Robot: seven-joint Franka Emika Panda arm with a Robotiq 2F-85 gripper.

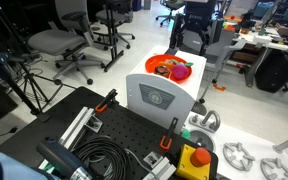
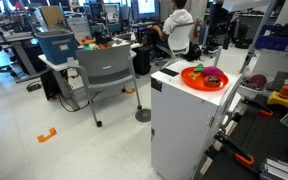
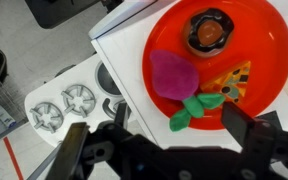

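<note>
A round red plate rests on a white surface. On it lie a purple-pink toy vegetable with green leaves, a brown toy donut and an orange toy pizza slice. In the wrist view my gripper stands open, its dark fingers wide apart at the lower edge, nothing held between them. The leaves show near the gap between the fingers. From exterior view 1, the gripper hangs above and behind the plate, clear of the purple toy.
A toy stovetop with burners and a faucet lies at the lower right. Near it stands a yellow block with a red top. Black cables are coiled at the front. An empty grey chair stands left of the white stand.
</note>
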